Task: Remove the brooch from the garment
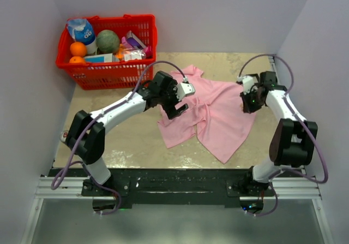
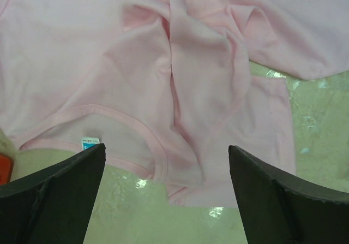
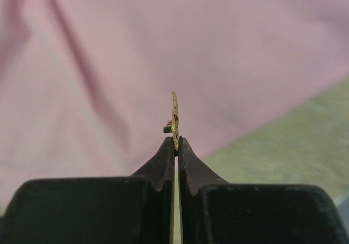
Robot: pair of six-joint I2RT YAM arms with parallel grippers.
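The pink garment (image 1: 221, 107) lies spread and folded on the table, its left part bunched. Above its right edge is my right gripper (image 1: 246, 111). In the right wrist view that gripper is shut on a thin gold brooch (image 3: 174, 115), which stands up from the fingertips, seen edge-on. Blurred pink cloth lies beyond it, and the brooch looks clear of the fabric. My left gripper (image 1: 178, 113) hovers over the garment's left part. Its fingers (image 2: 68, 195) are wide open in the left wrist view, with only cloth and table below.
A red basket (image 1: 106, 79) full of goods fills the back left. A black square box (image 1: 255, 76) at the back right is partly behind the right arm. A can (image 1: 64, 136) at the left is mostly covered by the left arm. The front left table is bare.
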